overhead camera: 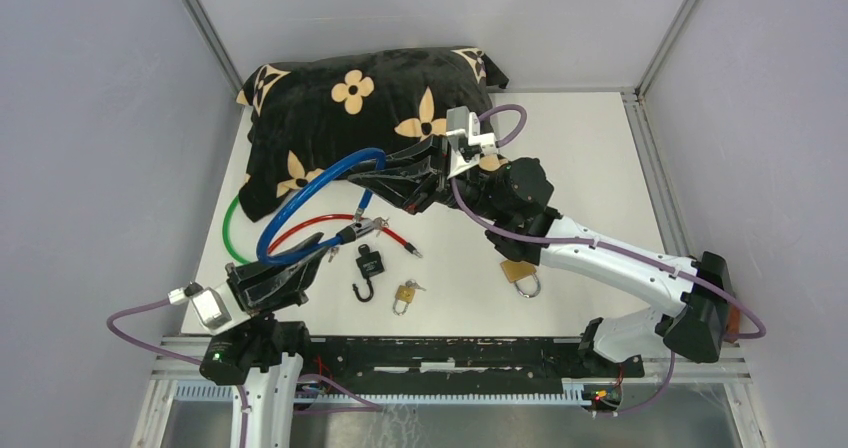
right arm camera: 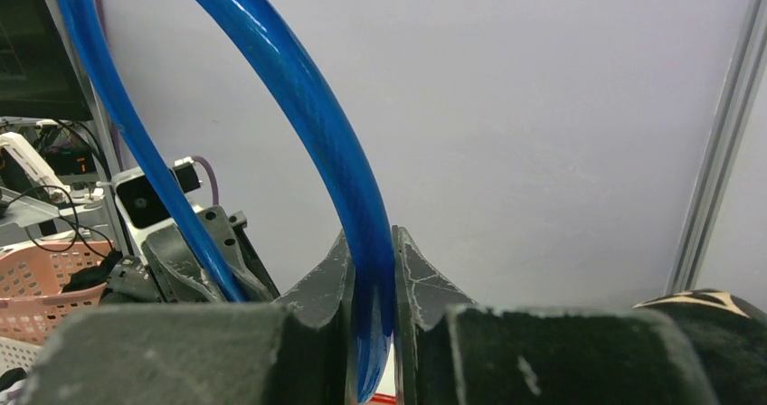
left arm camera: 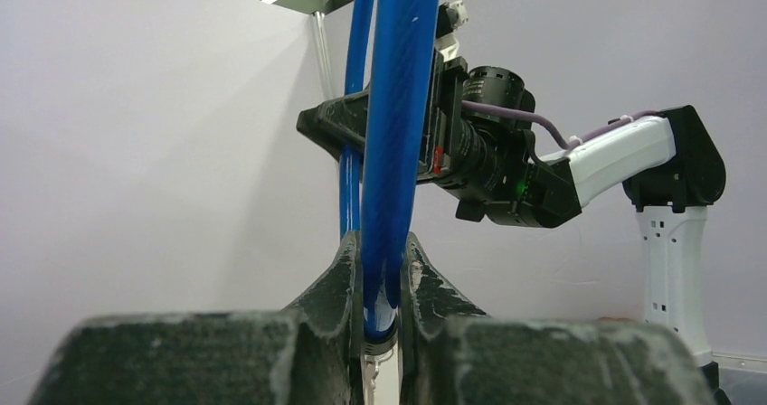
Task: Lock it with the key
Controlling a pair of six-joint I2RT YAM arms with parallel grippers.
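Note:
Both my grippers are shut on the blue cable lock [overhead camera: 305,193], which makes a raised loop above the table. My left gripper [overhead camera: 322,252] holds it close to one black-collared end. The right gripper [overhead camera: 378,175] grips the tube [right arm camera: 373,269] further along, by its other end. A metal lock cylinder [overhead camera: 370,226] with a small key by it shows close to where the two ends come together; whether they are joined, I cannot tell. In the left wrist view the blue tube [left arm camera: 394,107] runs up from between the fingers, with the right gripper's black finger [left arm camera: 333,121] behind.
Lying on the white table [overhead camera: 470,268] are a black padlock [overhead camera: 369,262], a small brass padlock [overhead camera: 404,296], a larger brass padlock [overhead camera: 518,271] and a red cable lock [overhead camera: 320,220]. A dark flowered cushion [overhead camera: 380,98] fills the back. The table's right side is mostly bare.

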